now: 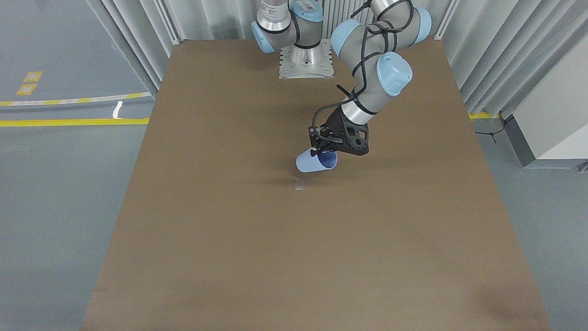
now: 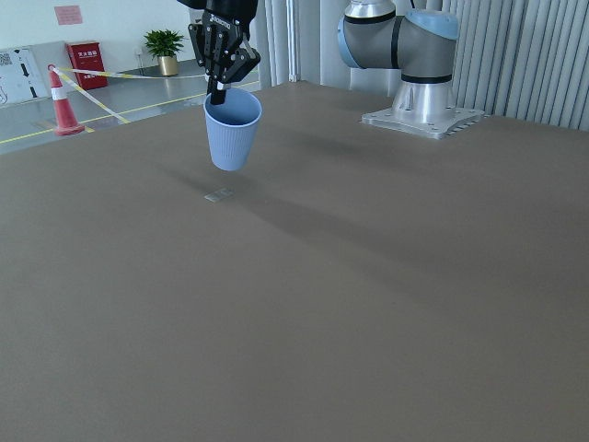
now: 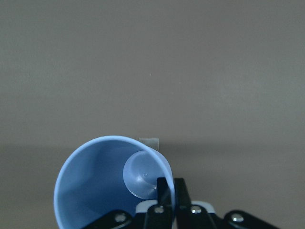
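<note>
A light blue ribbed cup (image 1: pixel 308 164) hangs from my gripper, which is shut on its rim, one finger inside and one outside in the wrist view. In the left view the cup (image 2: pixel 230 140) appears raised above the brown table (image 2: pixel 304 295), roughly upright with a slight tilt, below the black gripper body. A small clear label or tape piece (image 1: pixel 300 184) lies flat on the table just beside and below the cup.
My arm (image 1: pixel 304 60) stands on a metal base plate at the table's back. The rest of the tabletop is bare, with wide free room in front and to both sides. Curtains hang behind the table.
</note>
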